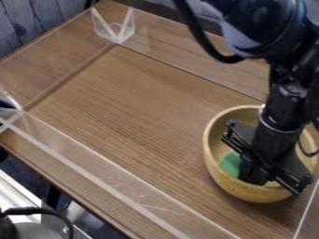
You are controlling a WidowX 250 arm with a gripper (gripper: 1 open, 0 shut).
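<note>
A round yellow-tan bowl sits at the right side of the wooden table. My black gripper reaches down into it, its fingers low inside the bowl over a green object. The gripper hides much of the green object, and I cannot tell whether anything is between the fingertips.
The wooden tabletop is bare across the middle and left. Clear plastic strips run near its edges. A dark device with a cable is at the bottom left corner, beside the table's edge.
</note>
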